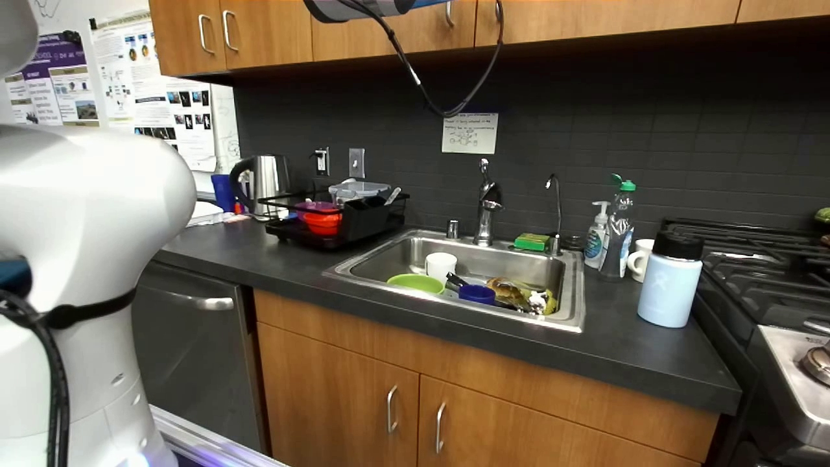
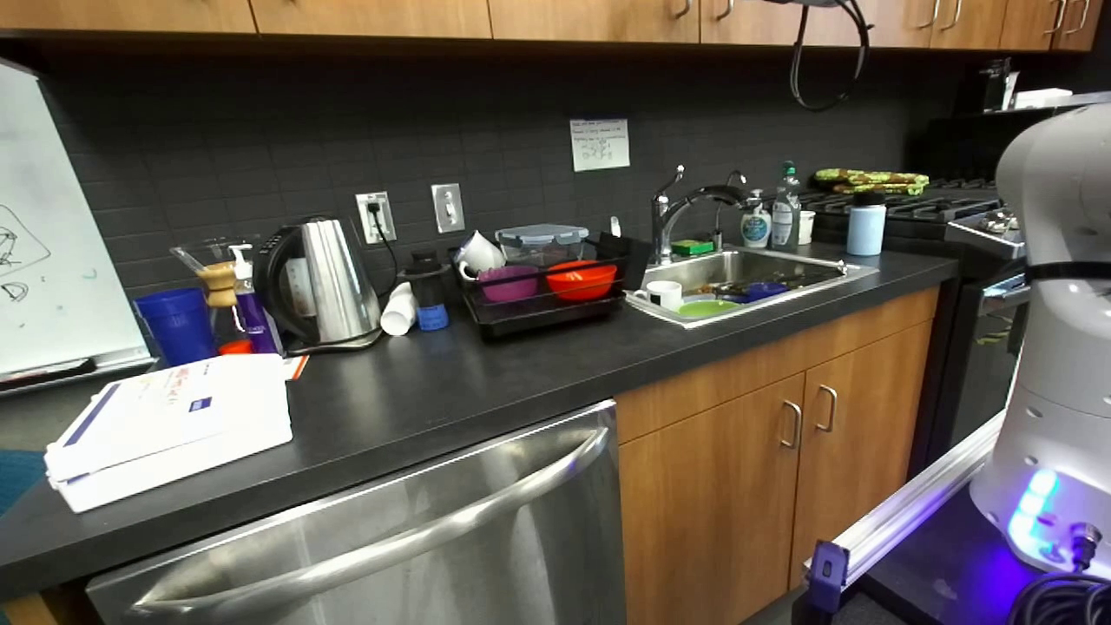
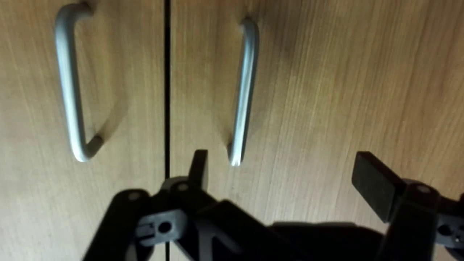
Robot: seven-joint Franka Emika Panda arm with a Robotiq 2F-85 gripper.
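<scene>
In the wrist view my gripper stands open before two wooden cabinet doors, its dark fingers wide apart with nothing held. One bar handle (image 3: pixel 246 89), silver and upright, is on the right door (image 3: pixel 330 95). Its lower end shows just to the right of the left fingertip (image 3: pixel 199 167), well away from the right one. The left door's handle (image 3: pixel 69 87) lies outside the span of the fingers. Part of the arm (image 1: pixel 362 8) shows at the top of exterior view 1, in front of the upper cabinets (image 1: pixel 393 37); the gripper itself is out of that picture.
Below the arm is a sink (image 1: pixel 574 299) holding a white mug (image 1: pixel 441 266), a green bowl (image 1: pixel 416 283) and other dishes. A dish rack (image 2: pixel 542 314) and a kettle (image 2: pixel 338 281) stand left of it. A cable loop (image 1: pixel 467 101) hangs from the arm.
</scene>
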